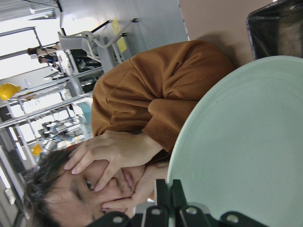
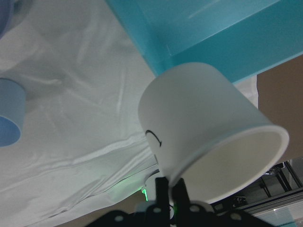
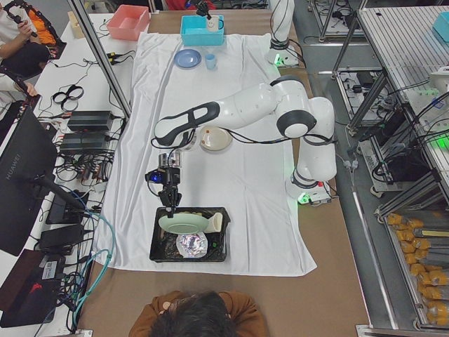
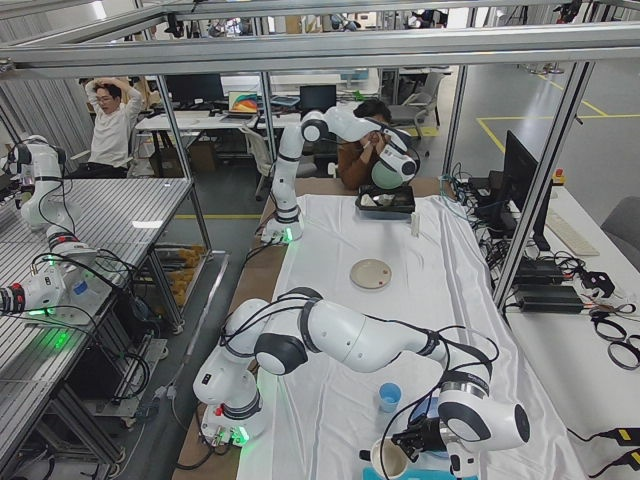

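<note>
My left gripper is shut on the rim of a pale green plate (image 1: 241,142), which is tilted up over a black tray (image 3: 161,249) holding a foil-covered item (image 3: 191,246) and a cream cup (image 3: 215,222). My right gripper is shut on the rim of a white mug (image 2: 199,109), held at the edge of a turquoise bin (image 2: 227,66). A small blue cup (image 2: 12,106) stands on the cloth near that bin.
A beige plate (image 4: 370,273) lies mid-cloth, and a blue plate (image 3: 188,58) sits near the bin. A person (image 1: 156,90) sits at the near edge. The middle of the cloth is mostly clear.
</note>
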